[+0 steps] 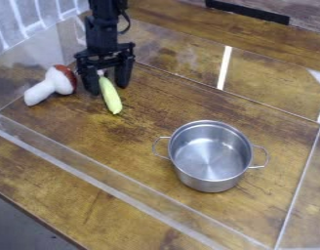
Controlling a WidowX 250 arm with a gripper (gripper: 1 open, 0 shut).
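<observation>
The black gripper (105,64) is low over the table at the upper left, open, its fingers around the top end of a pale yellow-green elongated object (110,96) lying on the wood. To its left lies a white mushroom-like object (46,87) with a reddish-brown part at its right end. Whether the fingers touch the yellow-green object cannot be told.
A steel pot (209,154) with two handles stands on the right front of the wooden table. The centre and back right are mostly clear. A white railing is at the back left corner.
</observation>
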